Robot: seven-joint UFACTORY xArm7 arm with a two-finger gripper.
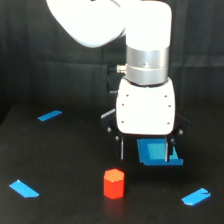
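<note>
My gripper [145, 154] hangs over the dark table, its thin fingers wide apart on either side of the white hand. No object shows between them. In front of it and a little to the left in the view stands a red block [114, 184] with a hexagonal outline, apart from the fingers. Beyond the gripper, partly covered by the hand and one finger, is a flat-looking blue square [153, 152]; whether it has any depth I cannot tell.
Strips of blue tape lie on the black surface: one at the back left [50, 115], one at the front left [24, 188] and one at the front right [196, 197]. The table's left side is otherwise clear.
</note>
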